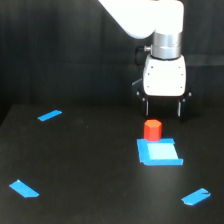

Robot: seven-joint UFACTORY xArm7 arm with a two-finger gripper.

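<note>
A small red block (152, 130) stands at the back left edge of a white square (162, 153) bordered in blue tape. Behind and a little right of the block hangs my gripper (164, 107), its dark fingers (181, 106) set wide apart. Nothing shows between them, and the block appears clear of both. Against the dark background the fingertips are hard to make out, so their exact height above the table cannot be told.
Blue tape strips lie on the black table: one at the back left (50, 115), one at the front left (24, 188) and one at the front right (196, 197). The left and middle of the table are bare.
</note>
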